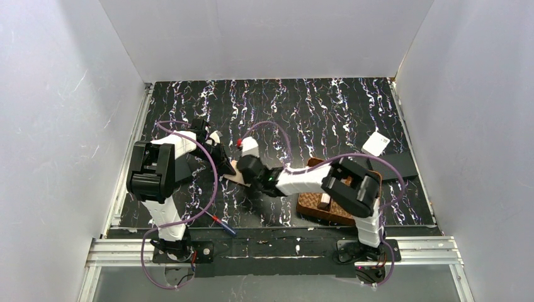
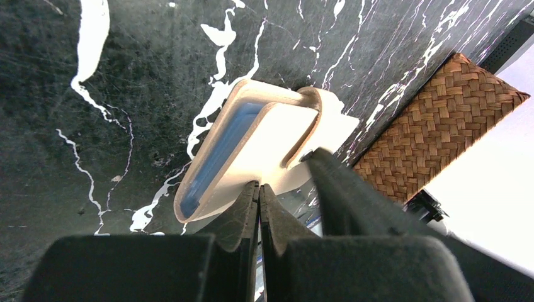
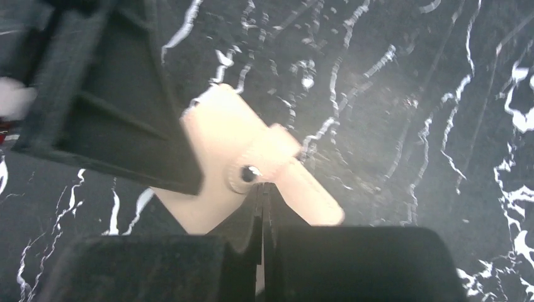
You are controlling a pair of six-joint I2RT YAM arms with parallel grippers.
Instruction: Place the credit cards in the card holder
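The beige card holder (image 2: 277,135) lies on the dark marbled table. A blue card (image 2: 220,157) sits inside it, showing along the open slot in the left wrist view. A strap with a dark snap (image 3: 250,173) crosses the holder. My left gripper is shut, its tips at the holder's lower edge; whether they pinch the leather is unclear. My right gripper is also shut, hanging over the holder near the snap, with nothing showing between its fingers. From above, the arms partly cover the holder (image 1: 237,176).
A brown woven basket (image 1: 324,214) with a pale item inside stands under the right arm. Near the front left lies a blue-and-red screwdriver (image 1: 220,223). A white object (image 1: 376,144) and a dark box (image 1: 403,166) are at the right. The table's back is clear.
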